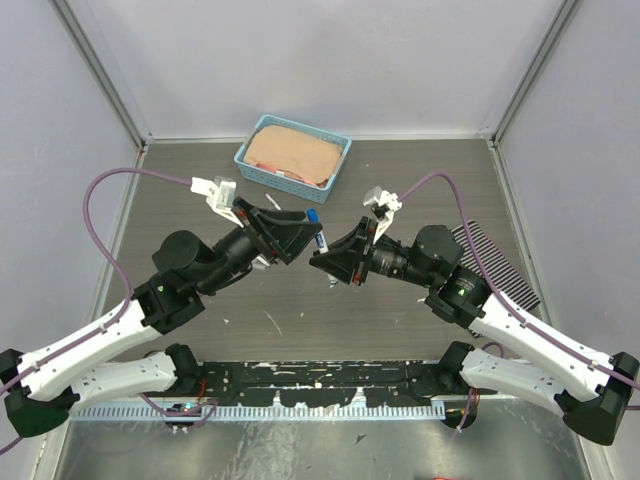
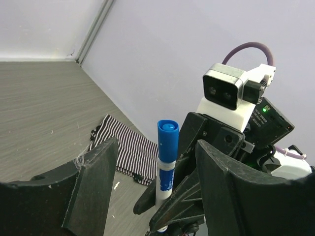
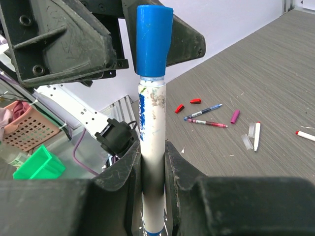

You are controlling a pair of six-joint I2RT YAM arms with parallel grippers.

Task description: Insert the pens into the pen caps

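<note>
A white pen (image 3: 152, 118) with blue print stands nearly upright, and my right gripper (image 1: 326, 262) is shut on its barrel. A blue cap (image 3: 154, 42) covers the pen's upper end; a thin seam shows where it meets the white barrel. My left gripper (image 1: 306, 226) stands open at the cap's height. In the left wrist view the cap (image 2: 168, 140) appears in the gap between the two black fingers, apart from the left one; contact with the right one cannot be judged. The pen's lower end is mostly hidden by the right fingers.
Loose on the table lie a blue pen (image 3: 204, 111), a red pen (image 3: 208, 123), red caps (image 3: 179, 108), a purple cap (image 3: 235, 116) and white pens (image 3: 257, 135). A blue basket (image 1: 240, 158) stands at the back, a striped cloth (image 1: 495, 265) at the right.
</note>
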